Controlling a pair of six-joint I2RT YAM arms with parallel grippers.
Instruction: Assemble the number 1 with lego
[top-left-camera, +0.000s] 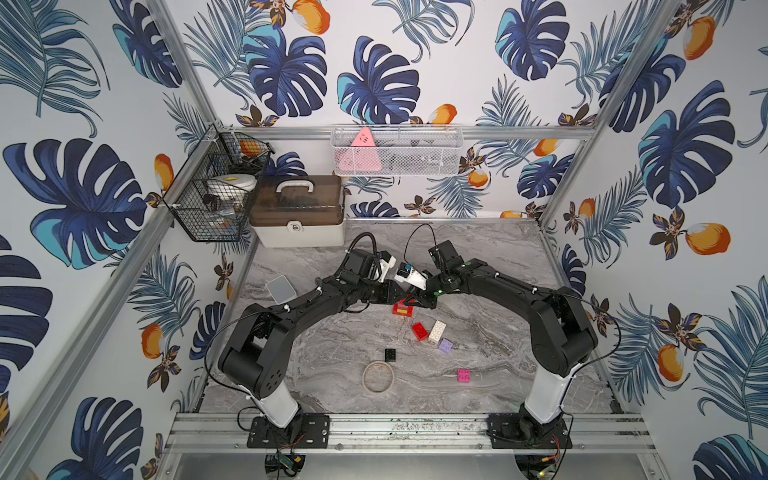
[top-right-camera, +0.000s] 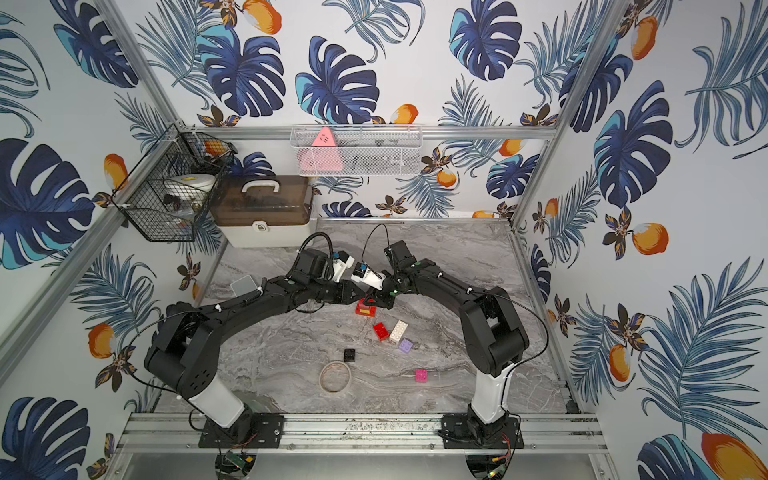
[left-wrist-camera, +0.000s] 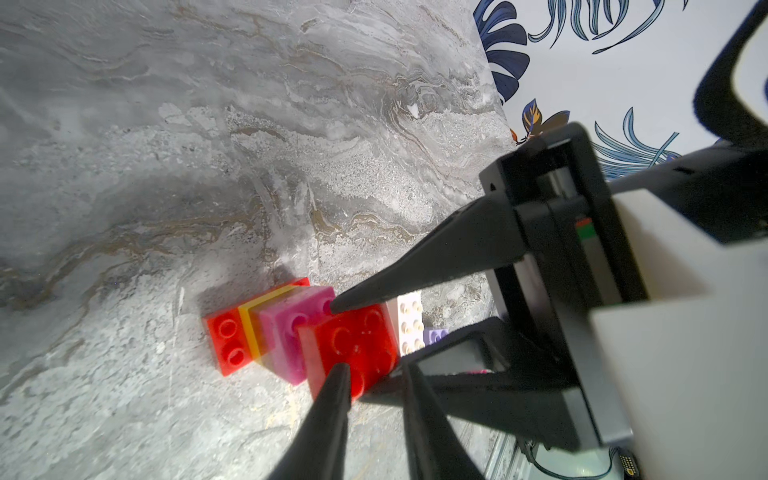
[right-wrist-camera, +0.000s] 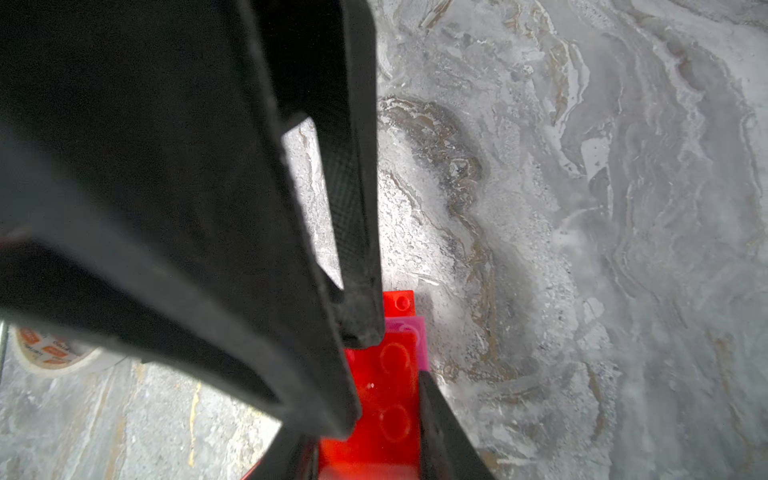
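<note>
Both grippers meet at the table's middle over a stack of red, yellow and pink bricks (left-wrist-camera: 225, 340). In the left wrist view a red brick (left-wrist-camera: 360, 344) sits against the pink brick (left-wrist-camera: 289, 344), between the black fingers of my right gripper, which is shut on it. The fingertips of my left gripper reach in blurred from the bottom of that view, close to the red brick; their state is hard to tell. In the right wrist view the red brick (right-wrist-camera: 384, 392) lines up over the pink and red bricks, with dark fingers around it.
Loose red (top-left-camera: 420, 331), white (top-left-camera: 437, 331), lavender (top-left-camera: 445, 345), pink (top-left-camera: 464, 375) and black (top-left-camera: 390, 354) bricks lie toward the front, with a tape roll (top-left-camera: 378, 363). A storage box (top-left-camera: 296, 216) stands at back left. The table's right side is mostly clear.
</note>
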